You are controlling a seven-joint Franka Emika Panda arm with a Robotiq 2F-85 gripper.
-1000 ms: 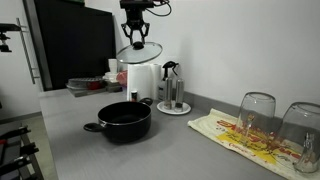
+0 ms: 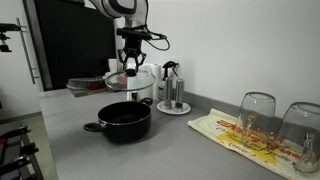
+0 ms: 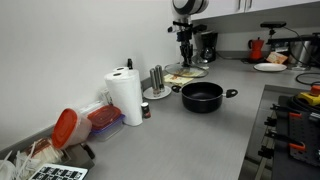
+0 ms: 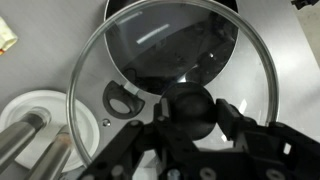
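Note:
A glass lid with a metal rim hangs by its black knob from my gripper, which is shut on that knob. In exterior view 1 the lid is tilted slightly just above the black pot; none of its rim touches the pot. Through the glass in the wrist view, the pot shows off toward the top, not centred under the lid. Exterior view 2 has the open pot on the grey counter, its two handles out to the sides.
A white plate with metal shakers stands beside the pot. A paper towel roll is behind. Upturned glass jars rest on a patterned towel to the right. The front counter is clear.
My gripper has come down with the lid, from well above the pot to just over it, and slightly to the left. The pot has not moved.

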